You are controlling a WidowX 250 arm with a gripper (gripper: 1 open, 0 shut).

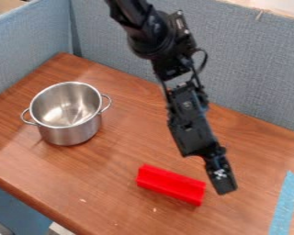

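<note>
A black robot arm reaches down from the top of the camera view, its gripper hanging low over the wooden table, just right of and above a red block. The gripper's fingertips are small and dark, and whether they are apart cannot be made out. A steel pot with two handles stands on the left of the table.
Light blue padded walls close off the back and left. A light blue strip lies at the right edge. The table between pot and block is clear.
</note>
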